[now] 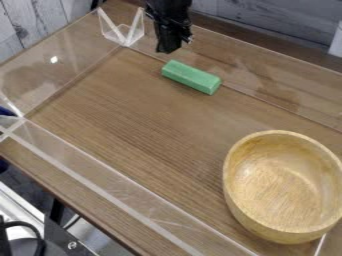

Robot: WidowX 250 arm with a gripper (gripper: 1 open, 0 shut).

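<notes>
My black gripper (168,44) hangs at the top centre of the camera view, above and a little behind a green rectangular block (190,78) lying on the wooden table (134,135). The block is apart from the gripper. The gripper looks shut, though its fingertips are small and dark; I see nothing held in it.
A large round tan bowl (281,226) sits at the lower right. Clear plastic strips cross the left side, and a clear bracket stands at the top left. Black cables lie at the lower left corner. The middle of the table is free.
</notes>
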